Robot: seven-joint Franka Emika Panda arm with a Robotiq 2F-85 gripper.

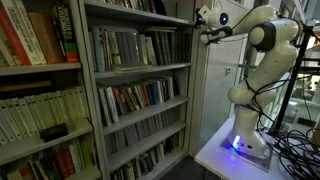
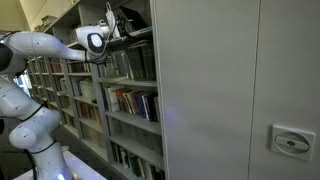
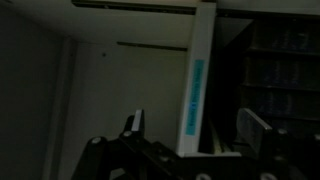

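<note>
In the wrist view, my gripper is open, with one dark finger on each side. A white shelf edge with a teal label (image 3: 195,84) runs up the view, lined up with the gap between the fingers. How far it lies from the fingertips, I cannot tell. The gripper is up by the top shelf of the bookcase in both exterior views, at the right end in the first; its fingers are too small to make out there.
Dark volumes (image 3: 284,72) stand right of the white shelf edge; a plain pale panel fills the left. Lower shelves hold rows of books (image 1: 140,96). A tall white cabinet (image 2: 210,100) stands beside the bookcase. The white table (image 1: 225,160) under the arm looks bare in front.
</note>
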